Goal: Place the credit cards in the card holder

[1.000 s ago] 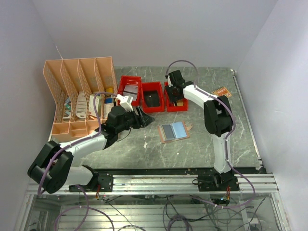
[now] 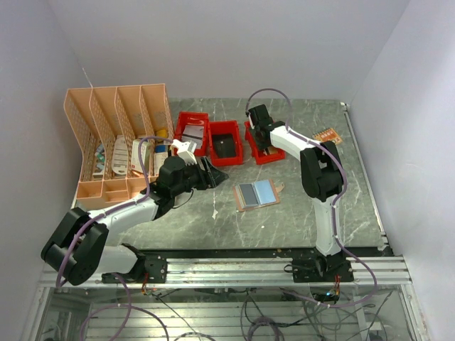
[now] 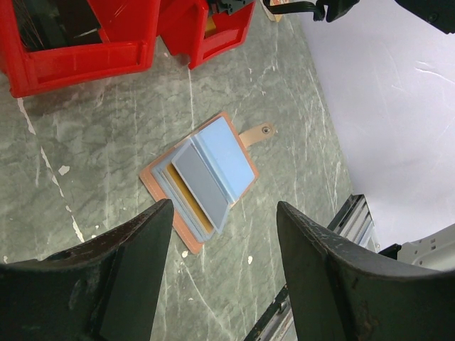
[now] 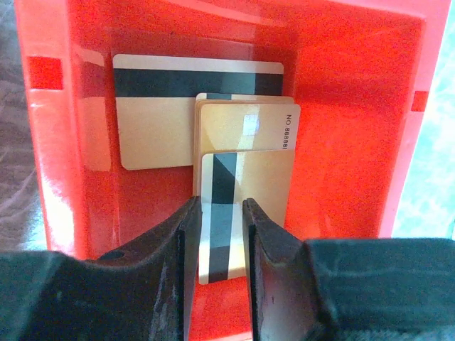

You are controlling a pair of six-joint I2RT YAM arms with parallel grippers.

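Observation:
In the right wrist view my right gripper is down in a red tray (image 4: 394, 177), its fingers part open at the lower edge of a white-and-black striped card (image 4: 223, 177). Gold cards (image 4: 153, 128) lie stacked and side by side there. The card holder (image 2: 257, 194) lies open on the table below the trays, with grey and pale blue pockets, also seen in the left wrist view (image 3: 224, 156). My left gripper (image 2: 213, 175) hovers left of the holder, its fingers apart and empty.
Two other red trays (image 2: 226, 162) sit left of the right one. A peach divided organiser (image 2: 114, 92) fills the back left. An orange card (image 2: 327, 136) lies at the back right. The front middle of the table is mostly clear.
The red tray under my right gripper has shifted and tilted slightly, and the right gripper has moved a little within it. The left arm looks still.

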